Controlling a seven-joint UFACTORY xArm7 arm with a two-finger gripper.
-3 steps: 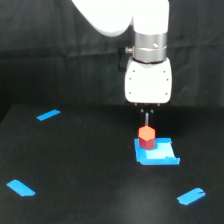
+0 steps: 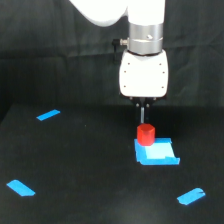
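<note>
A small red block (image 2: 147, 134) is near the middle right of the camera view. It stands over a white patch with a bright blue border (image 2: 172, 161), which shows around and below it. Directly above the block, the white hand of my gripper (image 2: 143, 119) points down. Its thin dark fingers reach to about the block's top, slightly to the left of its middle. They are too small and dark against the background to show whether they are apart or together. The block's underside contact is hard to make out.
Blue strips lie on the dark surface at the far left (image 2: 49, 115), near left (image 2: 21, 188) and near right (image 2: 190, 196). The dark surface between them is clear. Behind it hangs a dark backdrop (image 2: 50, 60).
The hand has shifted a little left and slightly up. The block looks redder and more rounded, where before it showed an orange-red, angular face. The blue-bordered patch has stayed in place.
</note>
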